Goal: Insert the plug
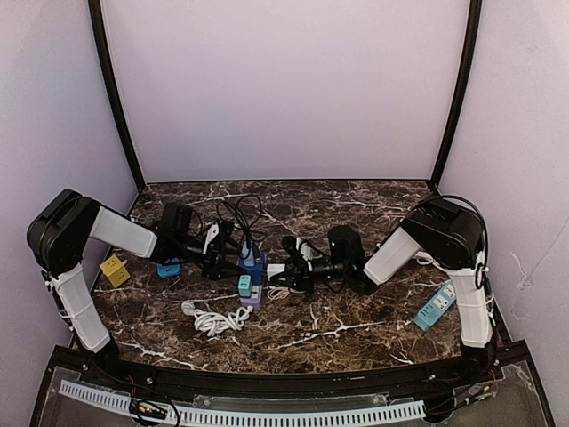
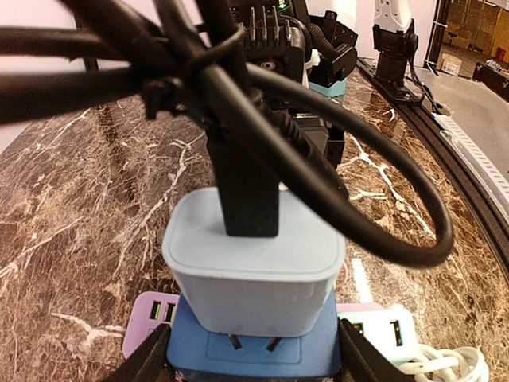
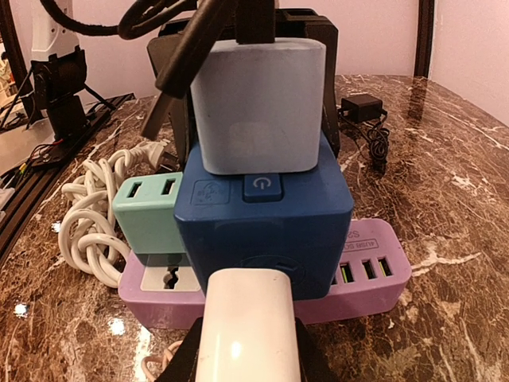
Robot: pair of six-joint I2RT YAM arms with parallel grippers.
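Note:
A lilac power strip (image 3: 374,282) lies mid-table with a mint two-port charger (image 3: 147,223) on its socket end. Beside that, my left gripper is shut on a blue cube adapter (image 3: 262,231), which has a pale blue charger (image 3: 258,111) atop it. In the right wrist view a white plug (image 3: 246,326) sits in my right gripper (image 1: 276,276), directly before the blue adapter's side; whether it touches cannot be told, and its prongs are hidden. The fingers round it are mostly hidden behind it.
A coiled white cable (image 1: 218,322) lies in front. A yellow cube (image 1: 114,271) and blue block (image 1: 168,269) are at the left, a teal strip (image 1: 436,305) at the right. Black cables arch over the adapters; the back of the table is fairly clear.

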